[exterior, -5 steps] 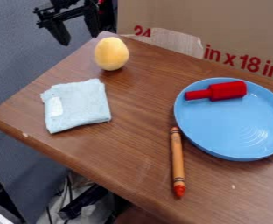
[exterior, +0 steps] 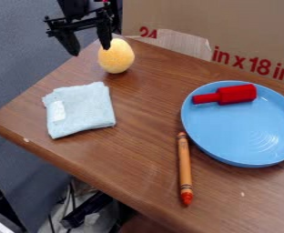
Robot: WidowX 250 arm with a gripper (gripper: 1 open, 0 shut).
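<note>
The black gripper (exterior: 88, 40) is at the top left, over the table's far left edge, its two fingers apart with nothing visible between them. One finger reaches down just above and left of a yellow egg-shaped object (exterior: 116, 58) on the table. A folded pale blue cloth (exterior: 79, 109) lies at the left. A blue plate (exterior: 239, 138) on the right holds a red cylinder with a thin handle (exterior: 233, 95). An orange crayon (exterior: 185, 169) lies beside the plate.
The wooden table (exterior: 132, 173) has clear room in its middle. A cardboard box (exterior: 220, 32) stands along the back. Beyond the left edge is a drop to a grey area with cables.
The gripper has shifted slightly right and down toward the yellow object over the last second. The objects on the table have not moved.
</note>
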